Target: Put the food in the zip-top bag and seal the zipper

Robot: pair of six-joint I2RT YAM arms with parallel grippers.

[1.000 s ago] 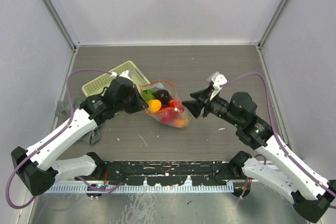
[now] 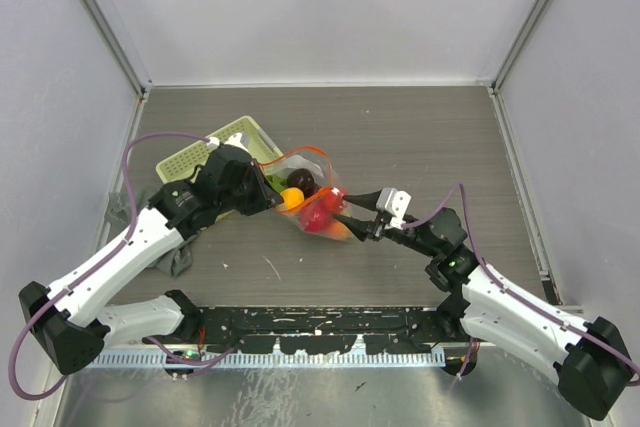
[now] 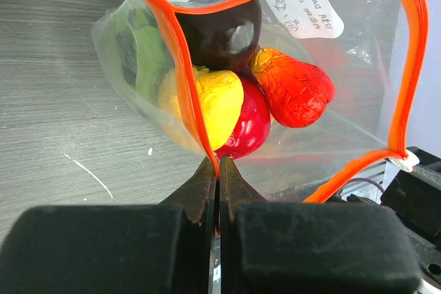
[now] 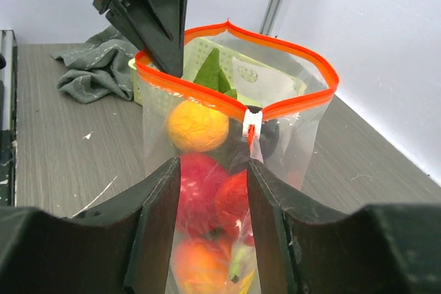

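Note:
The clear zip top bag [image 2: 321, 169] stands mid-table, its orange-rimmed mouth spread wide. Inside it lie a yellow-orange fruit [image 4: 198, 126], a dark eggplant-like piece [image 3: 222, 34], a red round fruit [image 3: 247, 123], a red pear-shaped piece [image 3: 292, 87], a green leafy piece [image 3: 147, 60] and an orange one [image 4: 200, 266] at the bottom. My left gripper is shut on the bag's orange rim at the left side. Across the bag, my right gripper is open, its fingers [image 4: 160, 204] on either side of the zipper side, below the white slider [image 4: 252, 124].
An empty light-green basket [image 2: 182, 161] sits behind the left arm. A grey cloth [image 4: 100, 67] lies crumpled at the table's left. The back and right of the table [image 2: 430, 137] are clear.
My right gripper has moved left and turned, coming from apart to the bag's right side with its fingers open. The left arm has hardly moved and still has the rim.

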